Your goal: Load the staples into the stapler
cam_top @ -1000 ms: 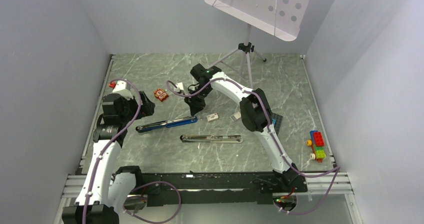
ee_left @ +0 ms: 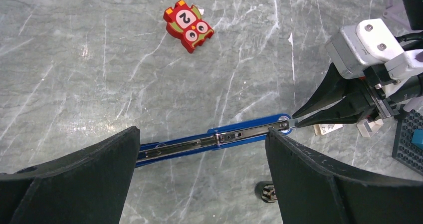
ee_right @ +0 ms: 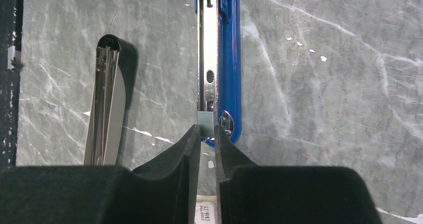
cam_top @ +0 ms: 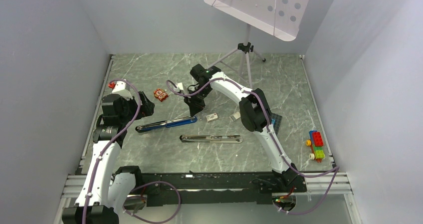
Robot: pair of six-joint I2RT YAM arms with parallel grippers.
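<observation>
A blue stapler (cam_top: 167,124) lies opened flat, its metal channel (ee_right: 208,49) exposed. At its right end my right gripper has its fingertips close together at a small silver staple strip (ee_right: 205,119); whether it grips the strip is unclear. My left gripper stands open above the blue stapler's left part, nothing seen between its fingers. A small staple box (cam_top: 212,116) lies to the right of the stapler's end. A second, grey-and-black stapler (cam_top: 211,138) lies nearer the front, parallel-ish.
A red owl toy (cam_top: 160,95) sits behind the blue stapler. At the right are a grid plate (cam_top: 277,125) and a toy brick car (cam_top: 316,146). A white stand (cam_top: 248,54) occupies the back. The front middle table is fairly clear.
</observation>
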